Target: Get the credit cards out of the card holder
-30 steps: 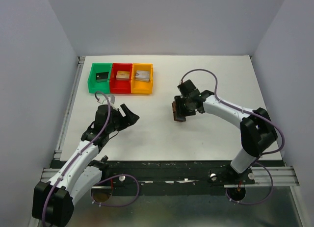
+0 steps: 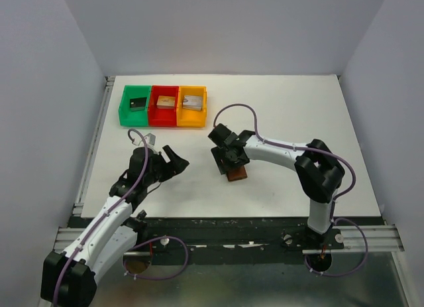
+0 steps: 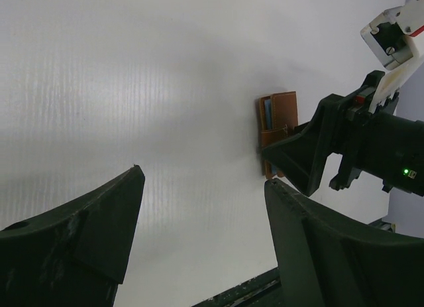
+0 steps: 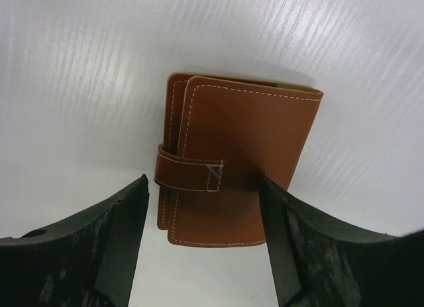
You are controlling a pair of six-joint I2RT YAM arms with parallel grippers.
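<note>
The brown leather card holder with its stitched strap lies on the white table right of centre. In the right wrist view the holder shows its face, the strap wrapping its left edge. A blue strip shows along its edge in the left wrist view. My right gripper is over it, fingers apart, the left fingertip beside the strap and the right one over the holder's face; whether they touch it I cannot tell. Standing away to the left, my left gripper is open and empty.
Green, red and yellow bins stand at the back left, each with something card-like inside. Between the two grippers the table is clear, as it is at the back right.
About a second ago the holder was up on edge between the right fingers, further back. Now it lies nearer the front with the fingers apart, and the right arm has shifted left.
</note>
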